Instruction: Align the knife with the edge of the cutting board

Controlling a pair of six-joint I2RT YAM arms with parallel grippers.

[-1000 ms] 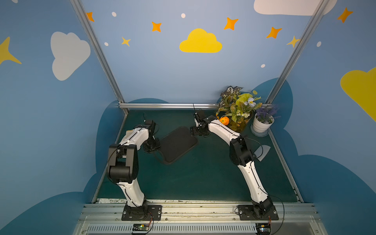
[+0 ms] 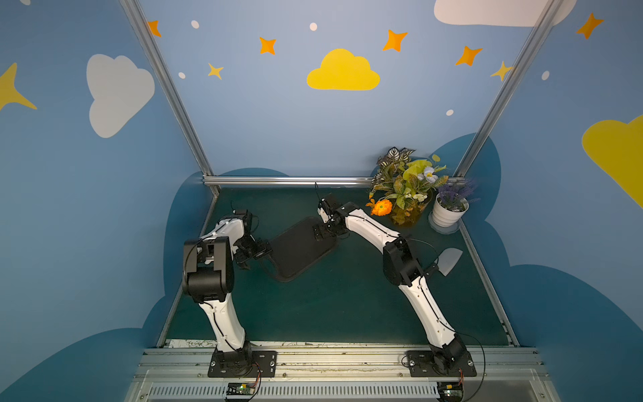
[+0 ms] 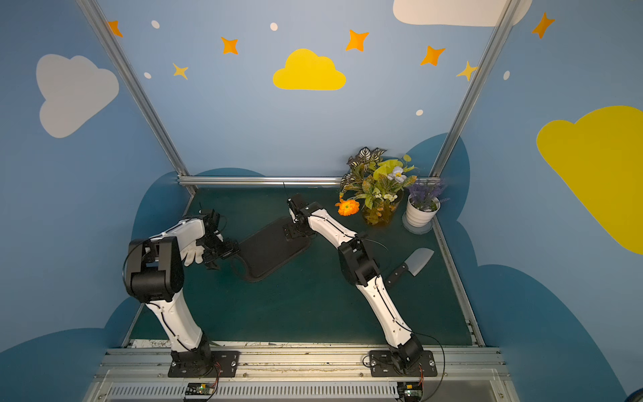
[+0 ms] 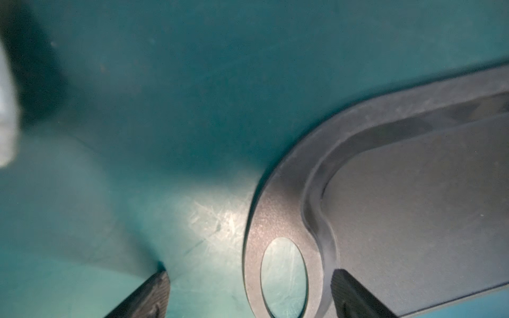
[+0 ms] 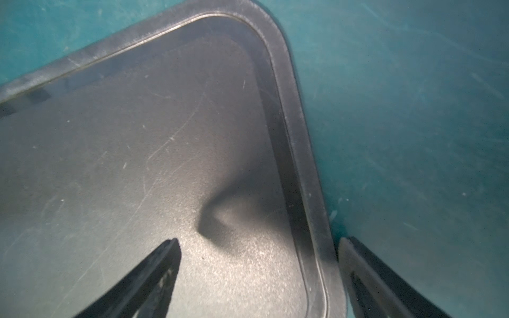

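Observation:
A dark grey cutting board [image 2: 298, 248] lies diagonally at the table's middle. My left gripper is open low over its handle end, the oval hole [image 4: 282, 275] between the fingertips. At the board's far right end, my right gripper stands open, its fingertips either side of the inner edge, one near the rim. The cleaver-style knife [image 3: 418, 261], with pale blade and black handle, lies on the right side of the table, partly hidden by the right arm in the top left view.
A flower bouquet [image 3: 375, 181] and a white potted lavender [image 3: 422, 214] stand at the back right. A white glove-like item [image 3: 192, 254] lies under the left arm. The front middle of the table is clear.
The right gripper has moved left onto the board's far right end. The left gripper shifted slightly toward the front left, by the handle. The board looks almost unmoved.

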